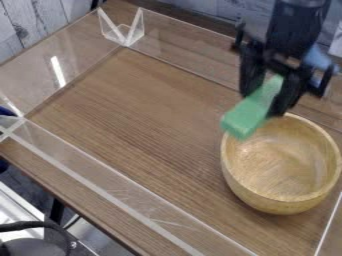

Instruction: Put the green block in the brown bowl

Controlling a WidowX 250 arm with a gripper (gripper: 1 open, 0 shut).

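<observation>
The green block [245, 117] is gripped at its upper end and hangs tilted, its lower end free. My gripper [266, 92] is shut on it, with dark fingers around the block's top. Block and gripper appear at the upper left rim of the brown bowl [237, 185], overlapping that rim in view. The exact height above the rim is hard to judge from this one view. Inside, the visible part of the bowl looks empty.
A clear plastic piece [122, 27] stands at the back left. Transparent strips run along the left and front of the wooden table [127, 130]. Its middle is bare. Black cable or hardware [38, 238] fills the lower left corner.
</observation>
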